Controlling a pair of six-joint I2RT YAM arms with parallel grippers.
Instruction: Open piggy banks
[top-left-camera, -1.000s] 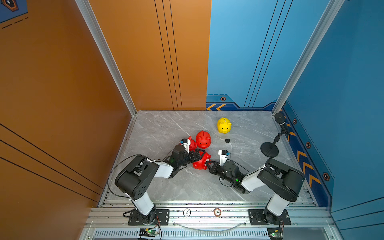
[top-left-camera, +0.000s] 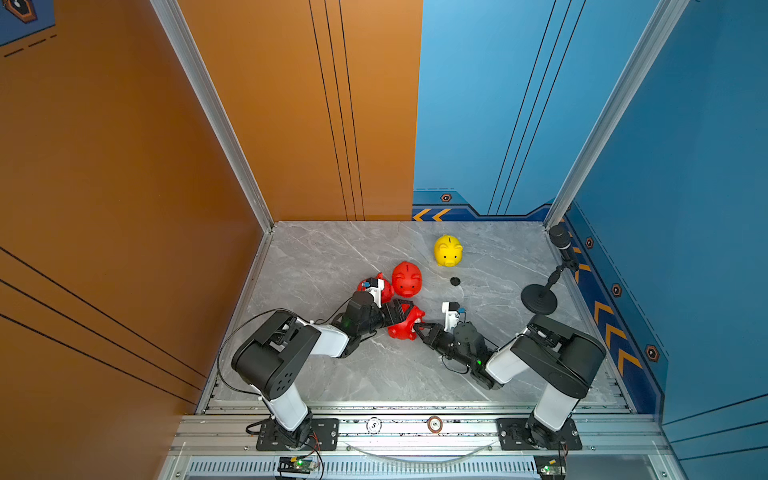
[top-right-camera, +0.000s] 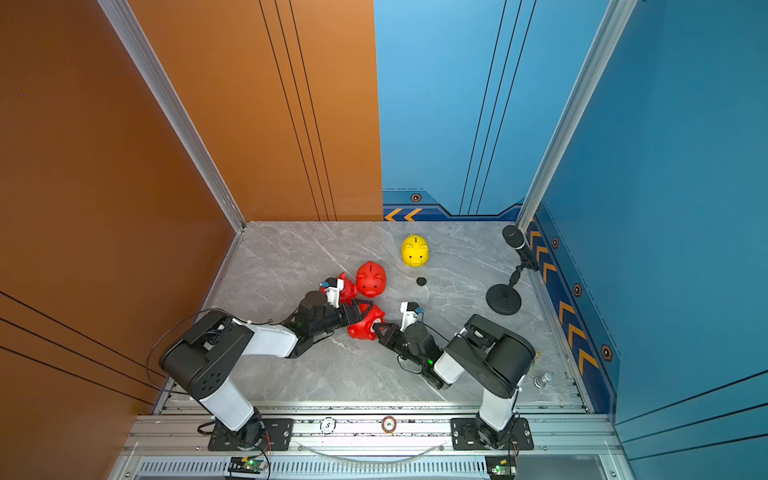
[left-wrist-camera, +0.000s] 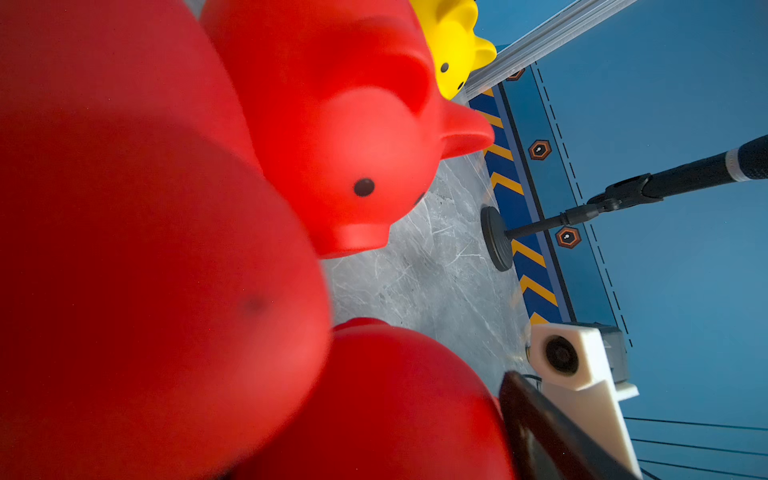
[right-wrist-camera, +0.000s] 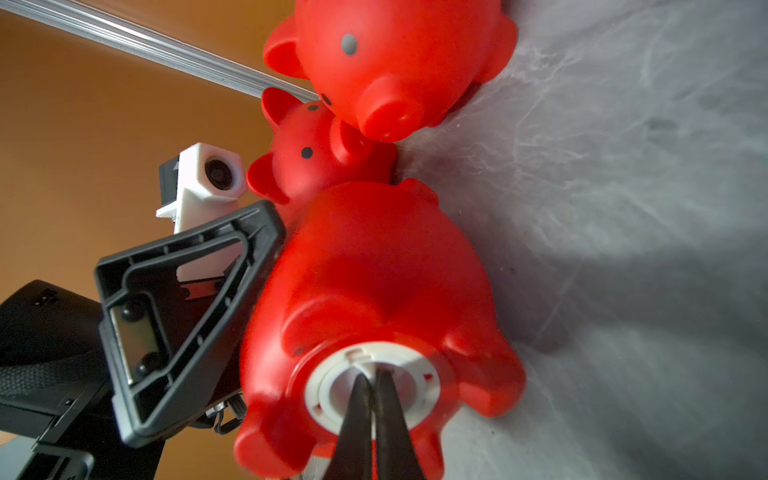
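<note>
A red piggy bank lies on its side, its underside with a white round plug toward my right gripper, whose shut fingertips touch that plug. My left gripper, open, is beside this bank's top; whether it touches is unclear. Two more red piggy banks stand just behind, one partly hidden by the left arm. A yellow piggy bank stands upright at the back.
A small black disc lies right of the red banks. A black stand is at the right edge. The front and back-left areas of the tabletop are mostly clear.
My right gripper and arm have shifted slightly rightward, and the lying red bank slightly with them. The left arm has also shifted slightly rightward.
</note>
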